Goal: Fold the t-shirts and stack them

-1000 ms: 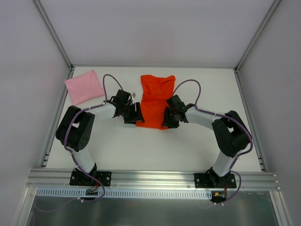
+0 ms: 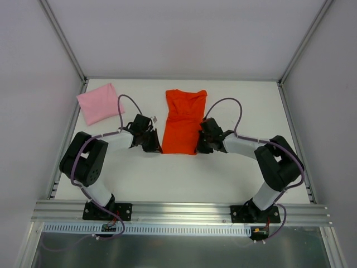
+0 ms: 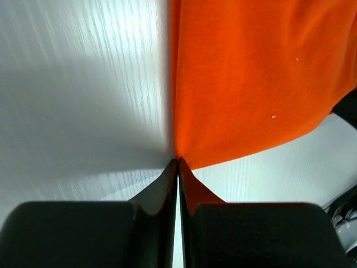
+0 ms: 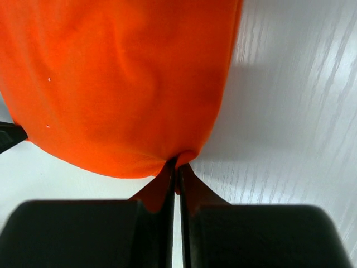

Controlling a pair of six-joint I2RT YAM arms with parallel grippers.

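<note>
An orange-red shirt (image 2: 181,131), folded lengthwise into a narrow strip, lies mid-table with its near edge toward me. At that edge's left corner, my left gripper is shut on the orange cloth, which meets the fingertips in the left wrist view. My right gripper is shut on the right corner, where the fabric bunches between its fingers. Between the two corners the shirt's near edge (image 4: 106,173) curves a little. A pink shirt (image 2: 99,104), folded into a neat square, rests at the table's far left.
The white table (image 2: 167,181) is bare in front of the orange shirt and along its right side. Metal rails (image 2: 181,209) run along the front edge, and walls close in the other sides.
Both grippers have shifted slightly toward the front of the table, and the orange shirt's near edge has come with them. The left gripper's fingers have shut. The pink shirt has not moved.
</note>
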